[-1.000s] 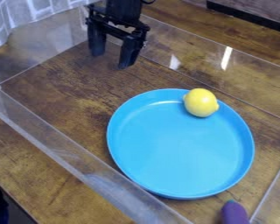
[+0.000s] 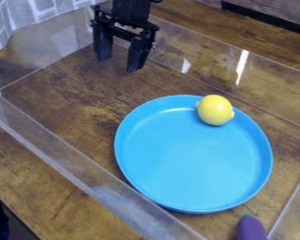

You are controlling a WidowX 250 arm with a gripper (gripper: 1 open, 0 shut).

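The black gripper [image 2: 119, 52] hangs over the upper middle of the wooden surface, its two dark fingers pointing down and spread apart, with nothing visible between them. A blue plate [image 2: 190, 159] fills the lower right. A yellow lemon [image 2: 216, 110] rests on its upper right rim. Below the plate at the bottom right lies a purple object [image 2: 250, 228], partly cut off by the frame.
Clear plastic walls border the wooden surface [image 2: 65, 103] on the left and lower left, with another edge at the lower right. The wood left of the plate and at the upper right is clear.
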